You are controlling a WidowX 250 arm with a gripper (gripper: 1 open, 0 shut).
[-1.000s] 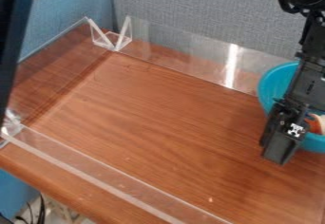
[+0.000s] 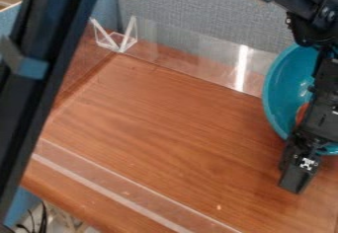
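Note:
My black gripper (image 2: 301, 158) hangs at the right edge of the camera view, low over the wooden counter (image 2: 158, 128) and in front of a teal bowl (image 2: 279, 96). Part of a reddish item (image 2: 302, 114) shows inside the bowl, mostly hidden behind the gripper. The gripper's fingertips are dark and overlap, so whether it is open or shut is hard to make out.
A large black arm segment crosses the left side and top. Clear acrylic guards (image 2: 199, 61) run along the back, with a white bracket at the upper left. The middle of the counter is bare.
Over the last second the gripper has moved right and down, and the black arm segment has swept in across the left and top. The bowl appears slightly shifted.

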